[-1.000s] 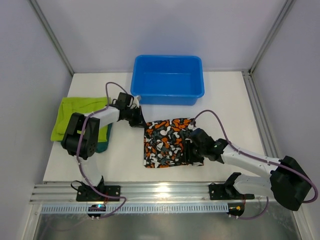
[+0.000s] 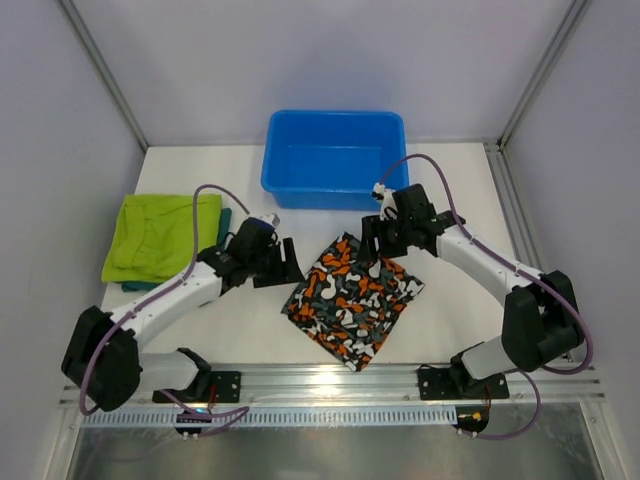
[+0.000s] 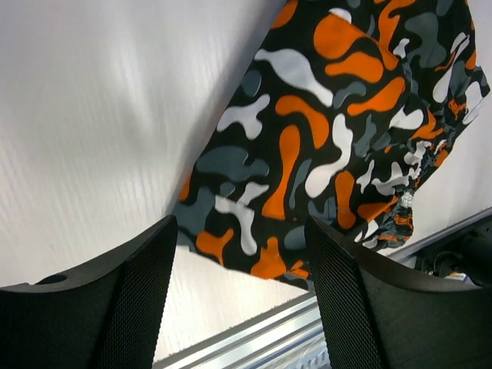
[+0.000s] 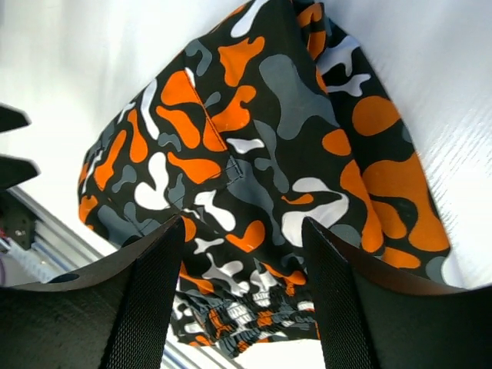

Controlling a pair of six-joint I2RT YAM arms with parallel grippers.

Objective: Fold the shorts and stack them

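The camouflage shorts (image 2: 345, 305), black with orange, grey and white blobs, lie rumpled and partly folded at an angle on the white table in front of the bin. My left gripper (image 2: 287, 258) hangs open just off their left edge; in the left wrist view its fingers frame the cloth below. My right gripper (image 2: 372, 237) is over their upper right part, fingers apart with nothing seen between them; the right wrist view shows a folded edge and creases beneath it.
A folded lime-green pair (image 2: 155, 235) lies on a teal one (image 2: 225, 227) at the left. The empty blue bin (image 2: 334, 160) stands at the back. Bare table surrounds the camouflage shorts on the right and front left.
The shorts now lie rotated, a corner pointing to the front.
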